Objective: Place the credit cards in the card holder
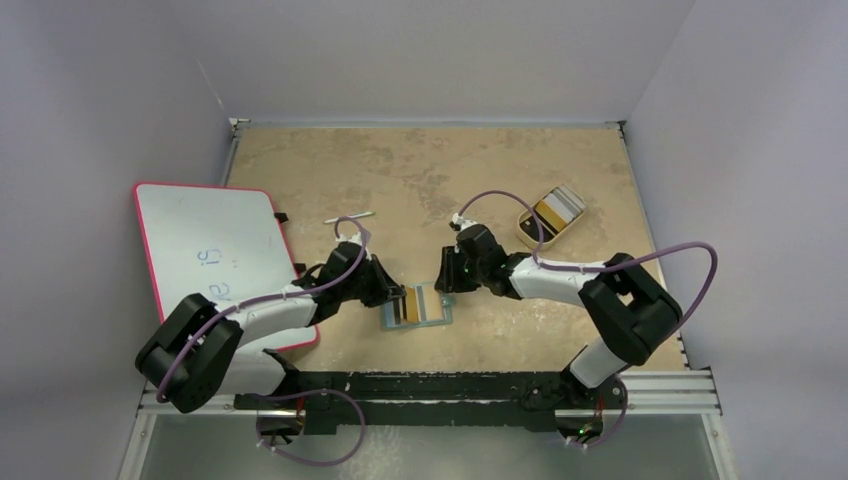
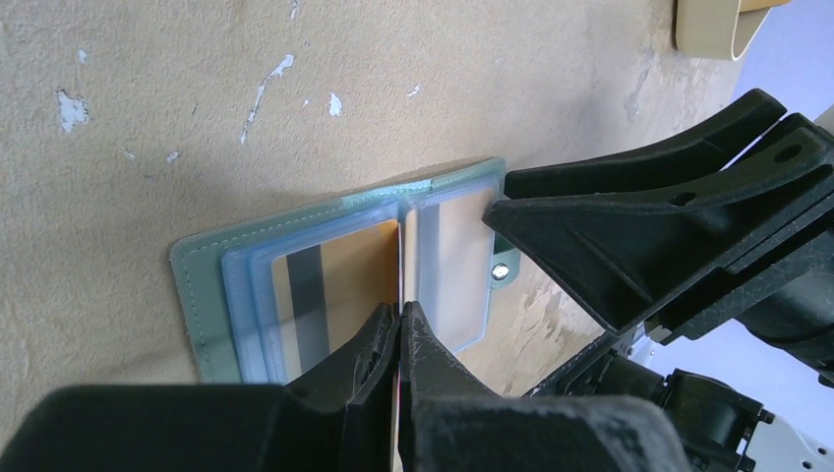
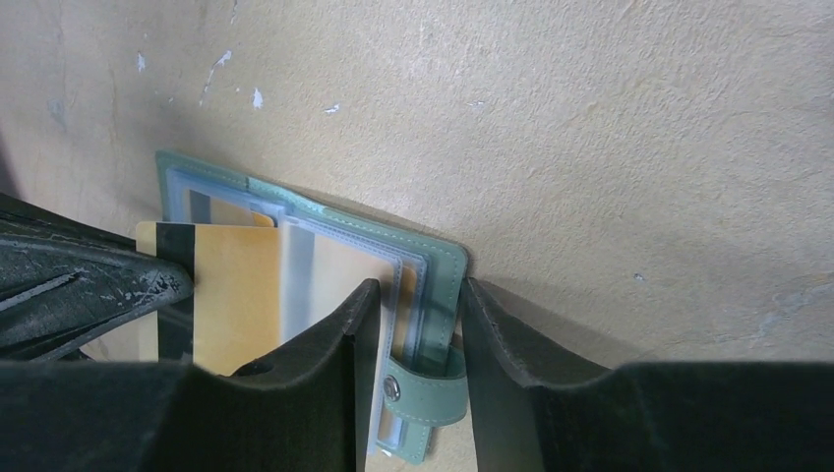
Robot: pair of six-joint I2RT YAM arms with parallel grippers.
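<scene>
The teal card holder (image 1: pixel 447 319) lies open on the table, with cards under its clear sleeves. A gold card with a black stripe (image 3: pixel 236 295) stands raised over its middle. My left gripper is shut on this card, which appears edge-on as a thin line between the fingertips in the left wrist view. At the holder's right edge, my right gripper is part open, one finger on each side of the border and clasp strap (image 3: pixel 433 395). Whether its fingers touch the border is unclear.
A tan tray (image 1: pixel 524 240) holding several cards (image 1: pixel 560 207) is at the right. The whiteboard (image 1: pixel 210 245) fills the left side, and a white pen (image 1: pixel 349 217) lies behind the left arm. Bare table stretches behind the holder.
</scene>
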